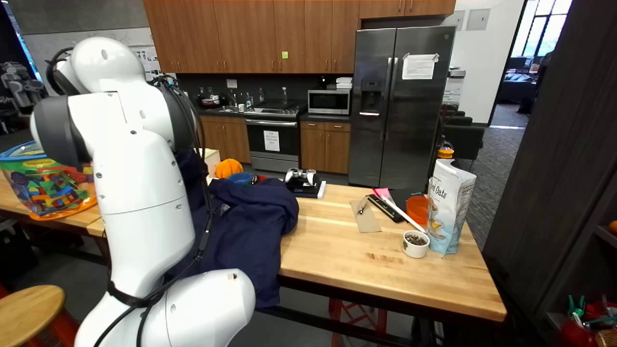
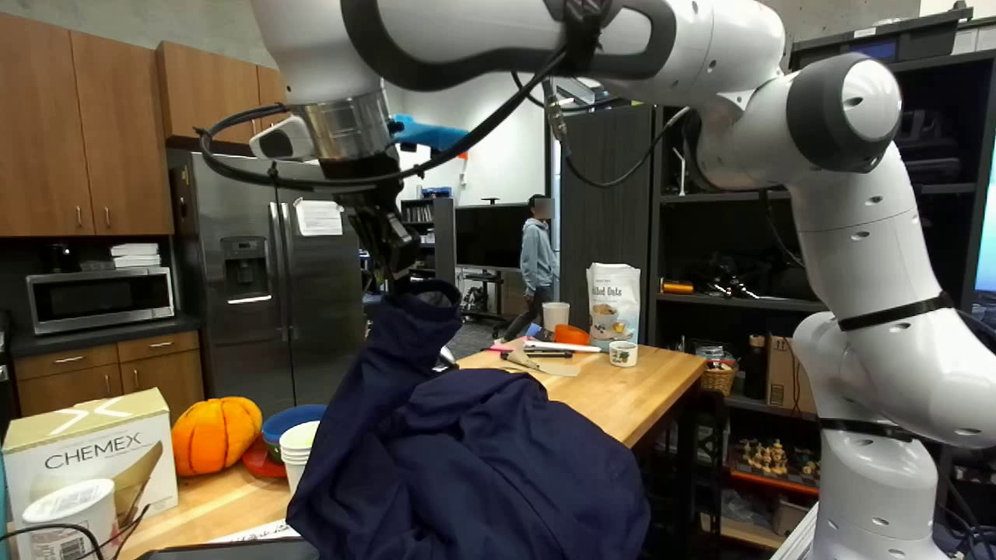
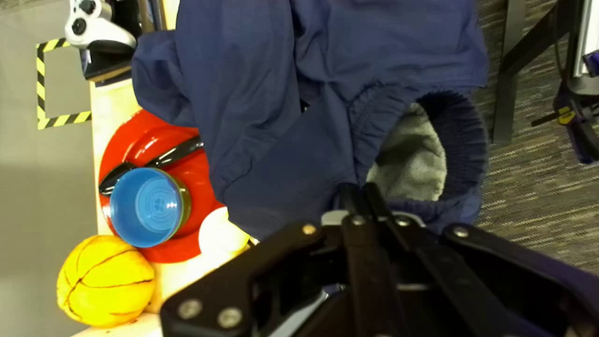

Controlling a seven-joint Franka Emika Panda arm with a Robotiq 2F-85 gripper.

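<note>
A navy garment (image 1: 246,231) lies bunched on the table and hangs over its front edge in exterior view 1. Part of it is drawn up into a peak in exterior view 2, where my gripper (image 2: 401,278) meets the raised end from above. Seen from the wrist, the gripper is shut at the edge of a gathered, ribbed opening of the garment (image 3: 269,123), with the thin cloth pinched at its fingertips. Grey lining shows inside that opening. The gripper is hidden in exterior view 1.
A red plate (image 3: 149,137) with a blue cup (image 3: 147,207), an orange stuffed pumpkin (image 2: 216,435) and a Chemex box (image 2: 93,457) stand beside the garment. A game controller (image 1: 301,175) sits behind it. Bare tabletop (image 1: 324,248) lies to its right in exterior view 1.
</note>
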